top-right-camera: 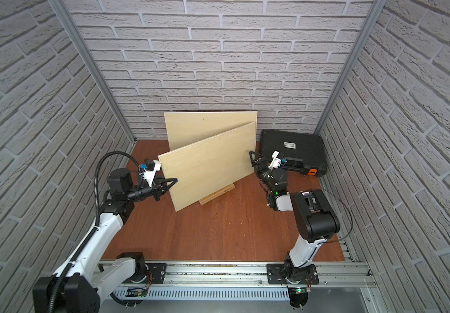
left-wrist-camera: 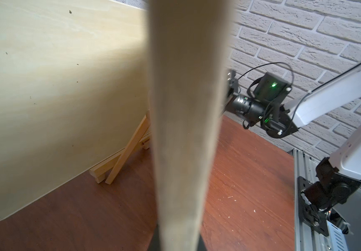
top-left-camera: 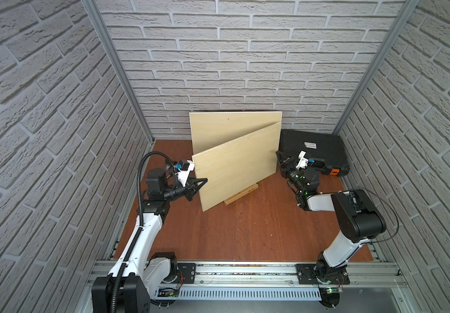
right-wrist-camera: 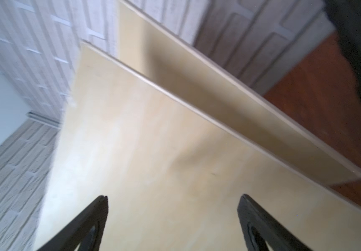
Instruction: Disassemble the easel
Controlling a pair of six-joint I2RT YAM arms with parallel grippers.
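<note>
A pale plywood board (top-left-camera: 235, 161) stands slanted in front of a second board (top-left-camera: 219, 122). Below it a wooden easel part (top-left-camera: 240, 194) rests on the table, with slats (left-wrist-camera: 126, 152) visible in the left wrist view. My left gripper (top-left-camera: 199, 182) is at the front board's left edge, whose blurred edge fills the middle of the left wrist view; its fingertips are largely hidden there and it looks shut. My right gripper (top-left-camera: 280, 155) is beside the front board's right end; in the blurred right wrist view its fingers are apart, facing the board, with nothing visible between them.
A black case (top-left-camera: 313, 146) lies at the back right. The table (top-left-camera: 251, 234) is bare at the front. Brick-patterned walls enclose the back and sides.
</note>
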